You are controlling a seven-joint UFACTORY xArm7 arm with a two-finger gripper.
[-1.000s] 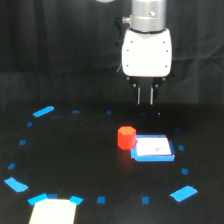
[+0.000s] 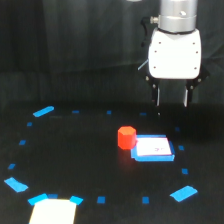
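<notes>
My gripper [image 2: 171, 99] hangs below the white arm in the upper right of the camera view. Its two thin dark fingers stand wide apart, with nothing visible between them. Lower down, near the middle of the dark surface, sits a red block [image 2: 126, 137] with a roughly hexagonal outline. Close against its right side lies a blue-edged rectangle [image 2: 152, 158] with a white inside and faint reddish marks; whether the two touch I cannot tell. The gripper is above and to the right of the red block, apart from both things.
At the bottom left a pale square [image 2: 53, 212] is cut off by the frame edge. Longer blue strips lie at the left [image 2: 16, 184] and lower right [image 2: 184, 193], with several small blue marks around. The dark surface is otherwise largely clear.
The arm and gripper have moved right in the view, and the fingers have spread farther apart. The red block and the blue-edged rectangle appear unmoved.
</notes>
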